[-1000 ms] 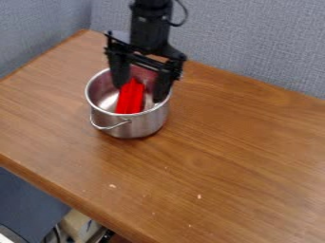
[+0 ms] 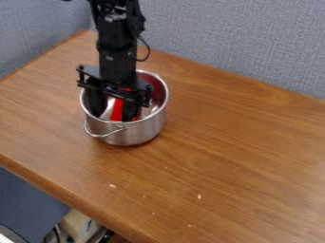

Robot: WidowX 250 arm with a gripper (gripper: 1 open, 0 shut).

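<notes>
A silver metal pot (image 2: 137, 128) with a wire handle stands on the wooden table, left of centre. The black gripper (image 2: 117, 95) reaches down inside it from above. A red object (image 2: 118, 107) in the pot is partly hidden behind the gripper; whether the fingers touch or hold it is unclear, as is how far they stand apart.
The wooden table (image 2: 235, 171) is clear to the right and in front of the pot. Grey panels (image 2: 241, 43) bound it at the back and left. The table's left edge drops away at lower left.
The gripper has moved left and lower, down into the pot. The red object is now more hidden behind it.
</notes>
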